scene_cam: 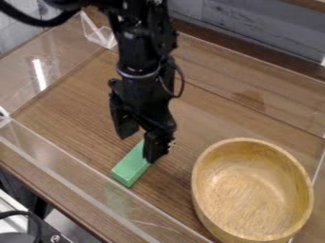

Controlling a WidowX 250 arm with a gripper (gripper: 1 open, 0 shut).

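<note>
My gripper point(143, 139) hangs in the middle of the camera view, low over the upper end of a green block point(129, 171) on the wooden table. Its black fingers are open and point down, one at the left, the other partly over the block's top end. Whether they touch the block I cannot tell.
A large tan oval bowl point(252, 190) fills the lower right, a short way from the block. A clear wire or plastic holder point(102, 30) stands at the back left, partly behind my arm. The table point(57, 114) is clear to the left and at the back right.
</note>
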